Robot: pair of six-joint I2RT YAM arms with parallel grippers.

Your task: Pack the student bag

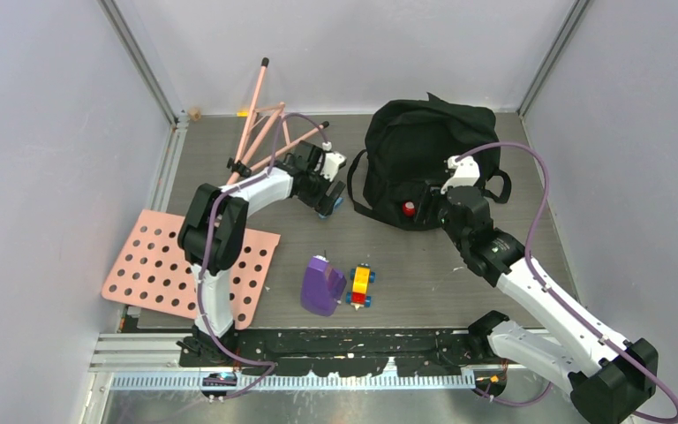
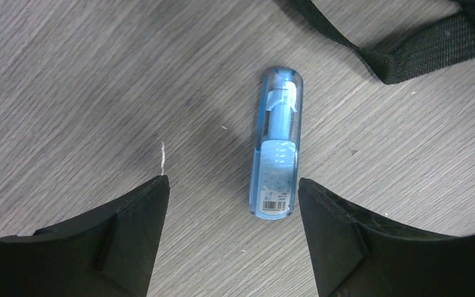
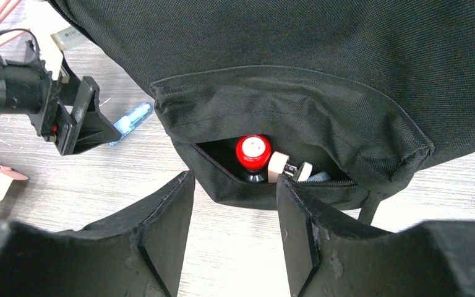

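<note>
A black bag (image 1: 428, 132) lies at the back right, its front pocket gaping. Inside that pocket, in the right wrist view, sit a red-topped item (image 3: 253, 153), a white-and-metal piece (image 3: 288, 167) and a partly hidden bluish thing (image 3: 319, 177). My right gripper hangs open before the pocket, nothing between its fingers. On the grey floor left of the bag rests a clear blue tube (image 2: 276, 148) with a barcode. Above its near end, my left gripper is open and empty, the tube toward its right finger.
A purple object (image 1: 321, 287) and a toy car (image 1: 360, 286) stand near the front edge. Pink tubes (image 1: 260, 119) lean at the back left, and a perforated pink board (image 1: 154, 265) lies front left. Bare floor separates car and bag.
</note>
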